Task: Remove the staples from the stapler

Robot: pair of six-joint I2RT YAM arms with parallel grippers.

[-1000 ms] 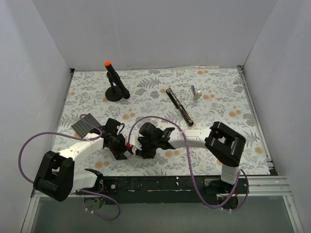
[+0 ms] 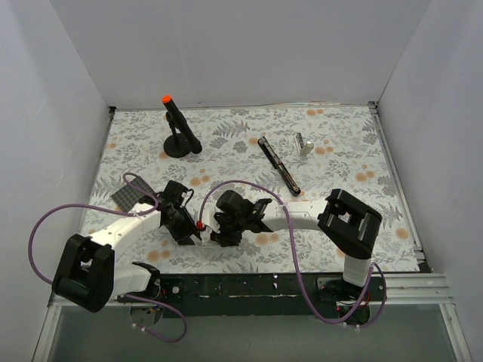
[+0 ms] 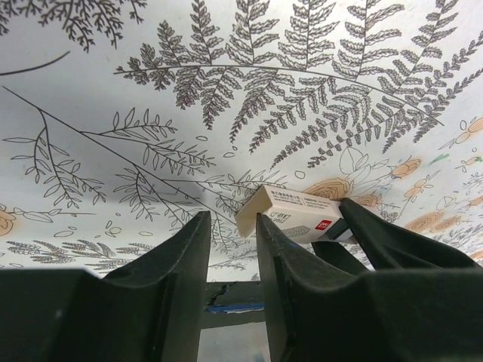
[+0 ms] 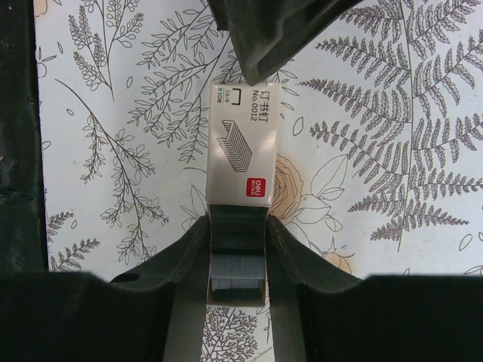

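A cream staple box (image 4: 241,139) with a red label lies in front of my right gripper, which is shut on a dark piece with staples in it, joined to the box's end. In the left wrist view the box (image 3: 302,207) sits just past my left gripper, whose fingers stand apart, open, with one fingertip near the box's end. In the top view both grippers meet at the near middle of the table, largely hiding the box.
An open stapler (image 2: 278,162) lies at the back middle, with a small pale item (image 2: 304,145) to its right. A black stand (image 2: 177,147) and a dark mat (image 2: 127,196) are at left. The right side is clear.
The left arm has shifted very slightly at the gripper. The right arm and the other things look unchanged.
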